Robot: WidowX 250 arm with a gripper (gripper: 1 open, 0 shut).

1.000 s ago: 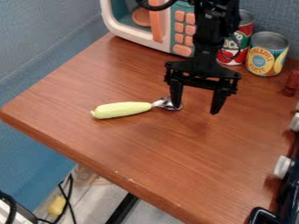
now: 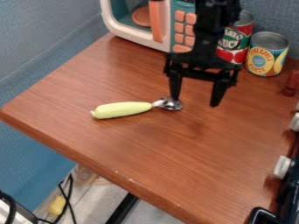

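Note:
A black gripper (image 2: 194,97) hangs above the wooden table (image 2: 128,149) with its two fingers spread apart and nothing seen between them. Below and to the left of it lies a pale yellow-green handle (image 2: 117,109) with a metal spoon head (image 2: 169,103) at its right end. The left finger is just above the spoon head; whether it touches cannot be told.
At the back stand a toy microwave (image 2: 153,22), a red can (image 2: 232,50) and a yellow-blue can (image 2: 267,56). A small red container (image 2: 292,82) is at the right edge, above a black appliance (image 2: 278,197). The table's front left is clear.
The gripper has risen a little in the view. The spoon has not visibly moved.

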